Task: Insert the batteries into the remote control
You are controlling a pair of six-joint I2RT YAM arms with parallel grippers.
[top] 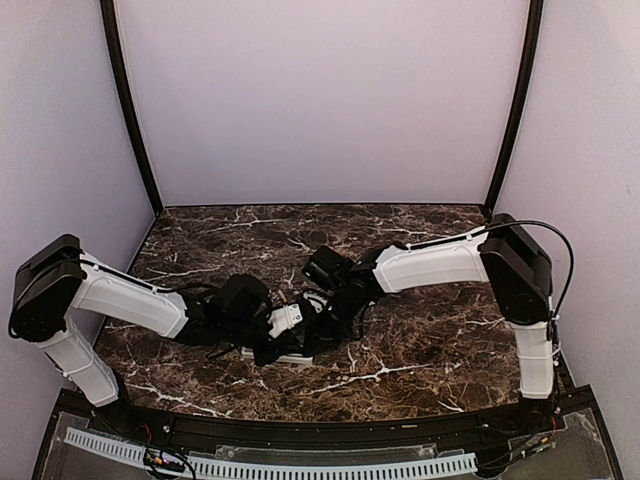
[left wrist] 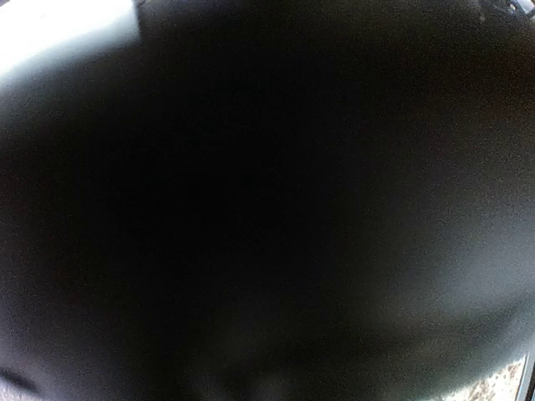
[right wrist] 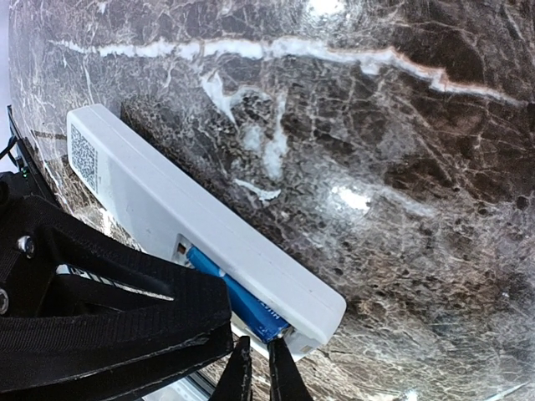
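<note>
The white remote control (right wrist: pixel 209 225) lies on the table with its battery compartment facing up. A blue battery (right wrist: pixel 242 296) sits in that compartment, along its long side wall. In the right wrist view, my left gripper's black fingers (right wrist: pixel 138 313) reach across the remote, their tips beside the battery. What lies between them is hidden, and the left wrist view is almost wholly dark. My right gripper is shut, its thin tips at the battery's lower end. Seen from the top, both grippers crowd over the remote control (top: pixel 290 358) and mostly cover it.
The brown marbled table (top: pixel 450 340) is bare on the right and at the back. The two arms meet closely over the remote, with little room between them. A white slotted strip (top: pixel 330 468) runs below the front edge.
</note>
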